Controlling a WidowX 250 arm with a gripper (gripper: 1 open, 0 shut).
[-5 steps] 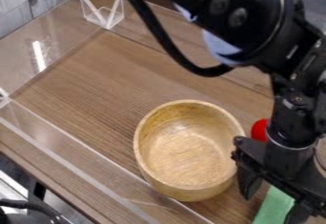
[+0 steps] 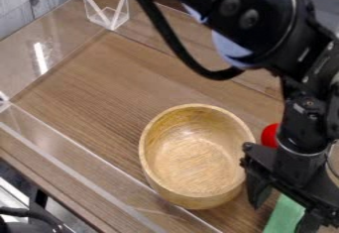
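Note:
My black gripper point(image 2: 283, 175) is low at the right, its fingers open over a green object point(image 2: 283, 215) at the bottom right edge, which the gripper partly hides. A red object point(image 2: 271, 134) peeks out behind the gripper. A wide tan bowl point(image 2: 192, 153) sits just left of the gripper.
The wooden table point(image 2: 93, 108) has free room at the left and middle. A clear wire-like stand point(image 2: 109, 9) is at the back left. The table's edge runs along the lower left.

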